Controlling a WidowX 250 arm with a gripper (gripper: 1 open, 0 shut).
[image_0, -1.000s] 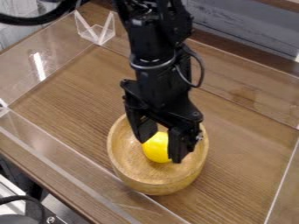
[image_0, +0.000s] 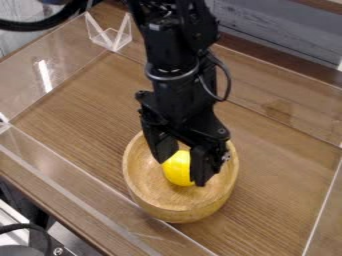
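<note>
A black robot gripper (image_0: 190, 152) hangs from the top of the camera view, low over a round wooden bowl (image_0: 179, 207). A yellow object (image_0: 179, 172) sits inside the bowl, partly hidden by the gripper's fingers, which reach down on either side of its upper part. Whether the fingers touch or hold it I cannot tell.
The wooden table (image_0: 74, 110) has free room left and right of the bowl. A clear plastic V-shaped piece (image_0: 110, 30) stands at the back left. Clear edging runs along the left and front, and a black cable (image_0: 27, 228) lies at the lower left.
The arm and gripper have shifted very slightly over the bowl; the bowl and yellow object look unmoved.
</note>
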